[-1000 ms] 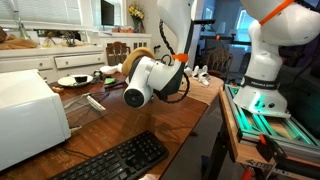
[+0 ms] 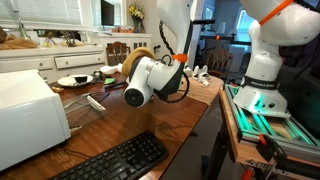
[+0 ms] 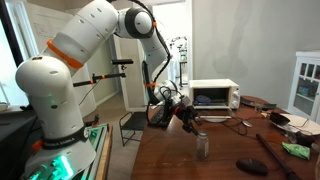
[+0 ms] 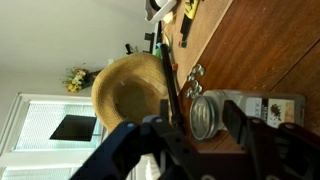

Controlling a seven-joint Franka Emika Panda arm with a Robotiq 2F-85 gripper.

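A clear glass jar (image 3: 202, 146) stands upright on the brown wooden table in the second exterior view. In the wrist view its round metallic top (image 4: 204, 116) faces the camera, and the pale body (image 4: 275, 108) stretches away to the right. My gripper (image 3: 188, 125) is low over the table, close to the jar on its far left side. Dark fingers (image 4: 240, 124) show apart in the wrist view, with the jar's top near the gap. Whether they touch the jar cannot be told. The first exterior view shows my gripper (image 2: 136, 97) above the table; no jar is discernible there.
A black keyboard (image 2: 115, 157) lies near the table edge, and a white toaster oven (image 2: 30, 115) stands to the left. A woven straw hat (image 4: 128, 90) and tools are visible in the wrist view. Dark objects (image 3: 252, 166) lie right of the jar.
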